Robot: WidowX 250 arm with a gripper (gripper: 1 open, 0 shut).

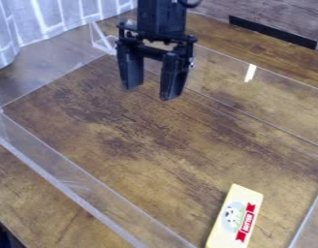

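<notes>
My black gripper (pixel 151 73) hangs in the upper middle of the camera view, open, with its two fingers apart and nothing between them. A pale yellow box (pixel 235 215) with a red label and a small cartoon face lies on the wooden surface at the lower right, well apart from the gripper.
The wooden surface is bordered by clear plastic walls (pixel 71 184) at left, back and right. A white curtain (pixel 32 24) hangs at the upper left, and a dark slot (pixel 271 31) is at the back right. The middle is clear.
</notes>
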